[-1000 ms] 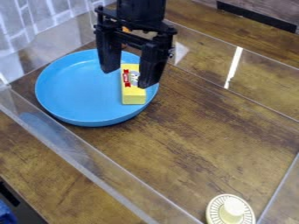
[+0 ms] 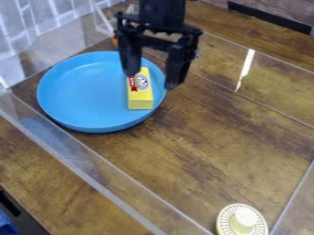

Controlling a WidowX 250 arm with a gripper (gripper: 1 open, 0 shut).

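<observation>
A light blue plate (image 2: pixel 76 96) lies on the wooden table at the left. On its right part rests a yellow box (image 2: pixel 140 97) with a red and white label. My black gripper (image 2: pixel 152 64) hangs from the top of the view over the box and the plate's right side, its two fingers spread apart to either side above the box, open.
A cream round object (image 2: pixel 241 220) with a ridged rim sits near the bottom right. Clear walls run along the left and lower edges. A small orange item shows behind the arm. The middle and right of the table (image 2: pixel 227 128) are otherwise clear.
My gripper has moved to the right, showing more of the yellow box. The plate and box appear unmoved.
</observation>
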